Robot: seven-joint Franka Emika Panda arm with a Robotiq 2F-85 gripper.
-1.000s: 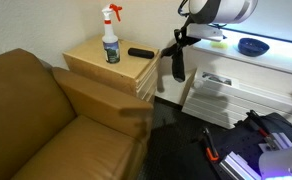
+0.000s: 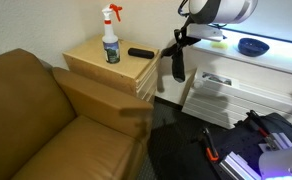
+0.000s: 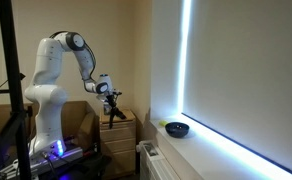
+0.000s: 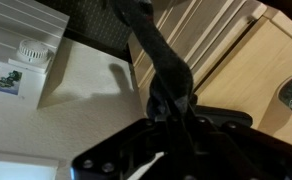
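A dark grey cloth, sock-like piece [image 2: 178, 66] hangs from my gripper [image 2: 177, 43], which is shut on its upper end, in front of the gap between the wooden cabinet and the white radiator. In the wrist view the same dark cloth [image 4: 169, 65] stretches away from the fingers and bends toward the top of the picture. Its held end is largely hidden by the dark gripper parts. Another black elongated item [image 2: 141, 53] lies on the wooden cabinet top [image 2: 86, 50], apart from my gripper.
A spray bottle with a red and white head [image 2: 110, 40] stands on the cabinet. Right of the gripper, a dark blue bowl [image 2: 253, 47] and a small yellow item [image 2: 219, 43] rest on the sill above the radiator [image 2: 236, 98]. A brown sofa [image 2: 61, 125] fills the left.
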